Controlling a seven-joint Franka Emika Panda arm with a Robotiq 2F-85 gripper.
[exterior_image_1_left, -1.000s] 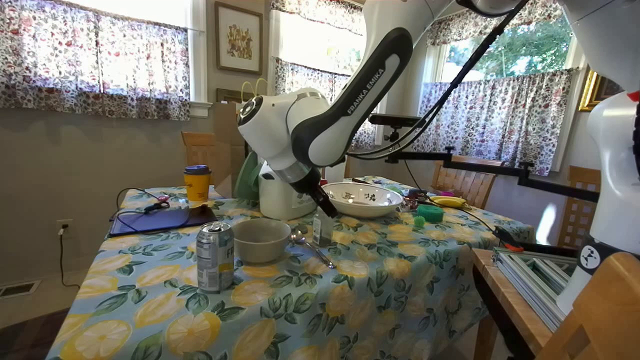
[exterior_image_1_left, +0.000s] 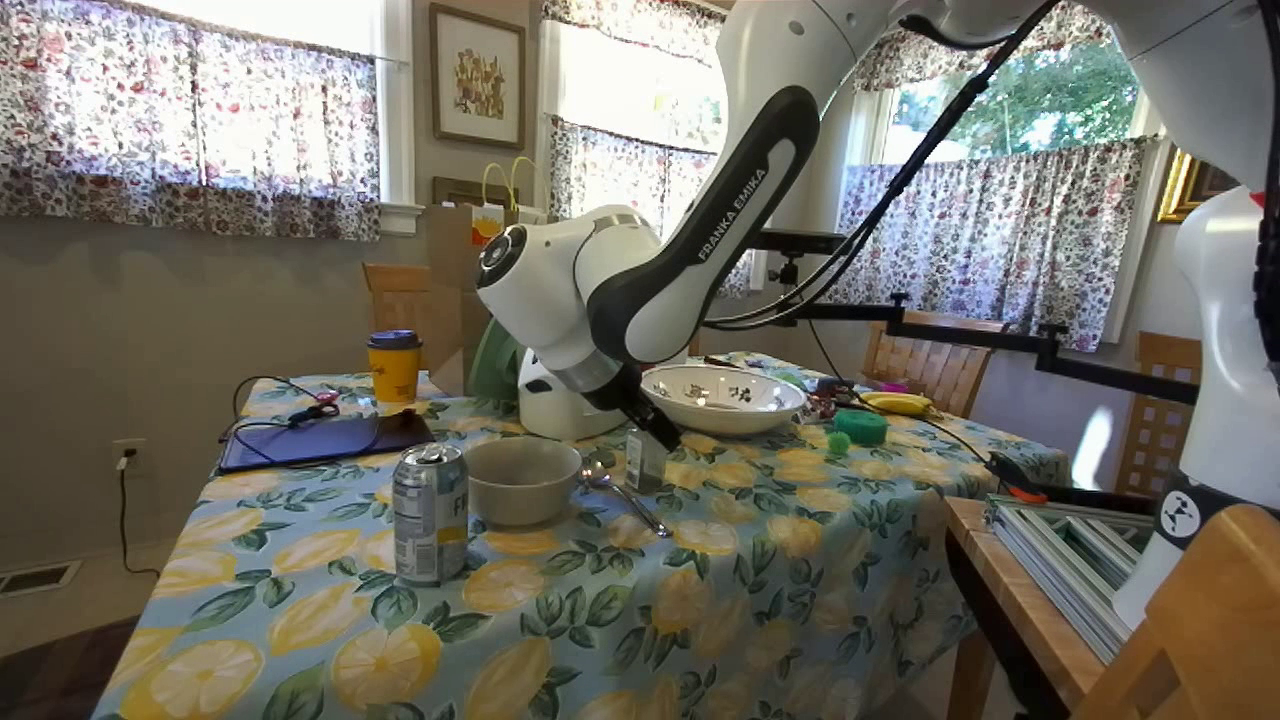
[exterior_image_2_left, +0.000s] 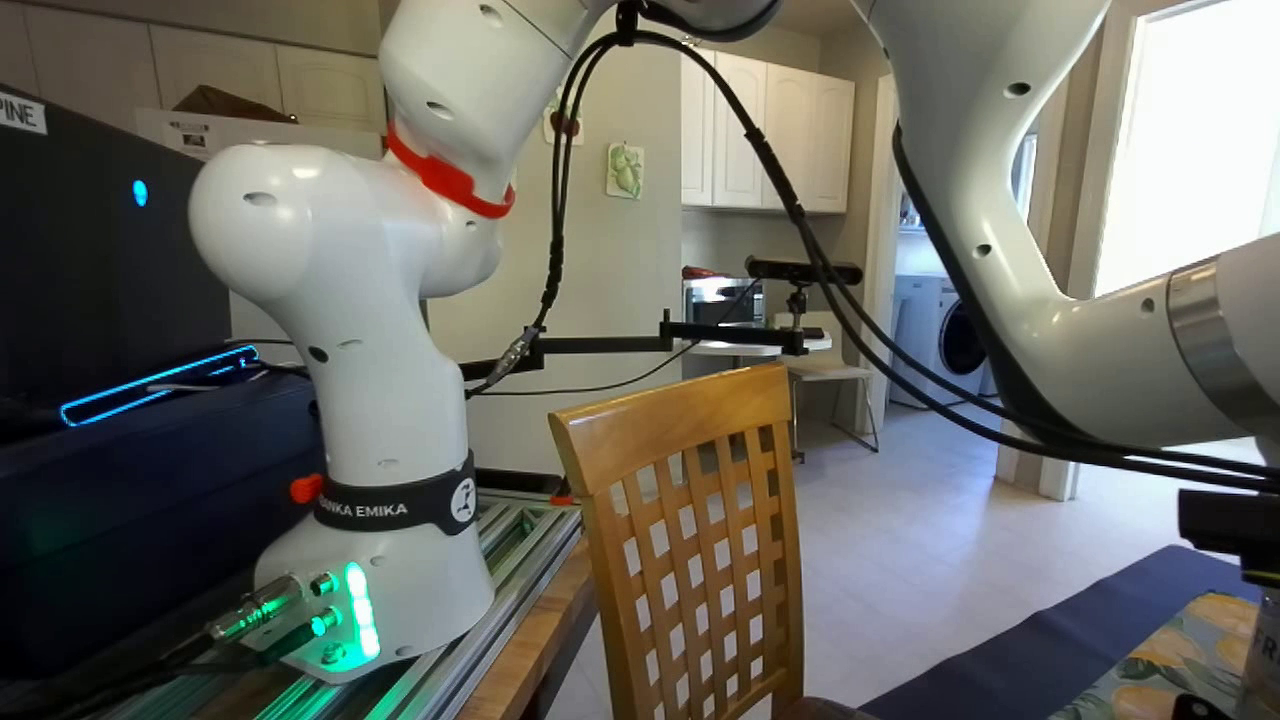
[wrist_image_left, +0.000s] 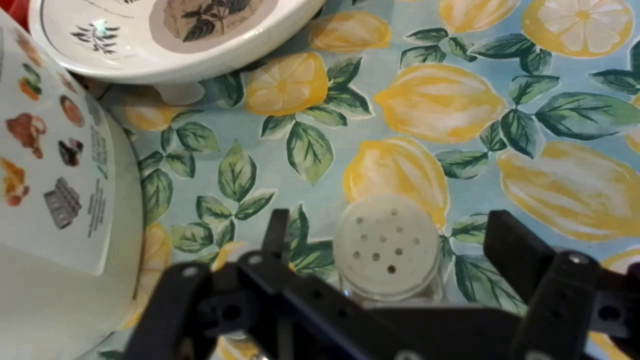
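Observation:
A clear shaker with a pale, perforated lid (wrist_image_left: 387, 247) stands upright on the lemon-print tablecloth. In the wrist view its lid lies between the two spread fingers of my open gripper, with a gap on either side. From the first exterior view, the gripper (exterior_image_1_left: 657, 430) reaches down at a slant to the top of the shaker (exterior_image_1_left: 645, 462). Whether a finger touches the shaker cannot be told there. The shaker's lower part is hidden by the gripper body in the wrist view.
Close by are a grey bowl (exterior_image_1_left: 524, 486), a spoon (exterior_image_1_left: 630, 502) and a silver can (exterior_image_1_left: 431, 516). A white appliance (wrist_image_left: 66, 240) stands left of the fingers in the wrist view. Behind is a wide patterned bowl (exterior_image_1_left: 723, 402). The front tablecloth (exterior_image_1_left: 576, 624) is clear.
The wrist has dropped slightly and the fingertips have shifted a little to the right and lower, around the shaker's top. The shaker and other tabletop objects have stayed put.

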